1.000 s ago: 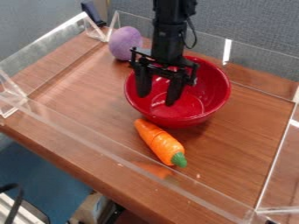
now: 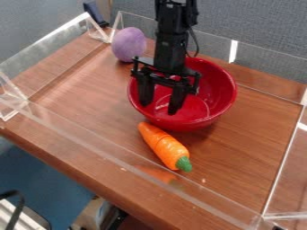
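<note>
My black gripper point(image 2: 161, 90) hangs over the red bowl point(image 2: 204, 112), its fingers apart and reaching down into the bowl at its left and middle. I see nothing clearly between them. An orange toy carrot point(image 2: 163, 145) with a green tip lies on the wooden table in front of the bowl, apart from it. A purple round object point(image 2: 127, 44), like a cabbage or onion, sits behind and left of the bowl, partly beside the arm.
The wooden table point(image 2: 74, 100) has clear low walls along its edges. Bare surface lies left of the bowl and at the right. A grey wall stands behind.
The gripper has shifted slightly left within the bowl's area. The bowl, carrot and purple object have not visibly moved.
</note>
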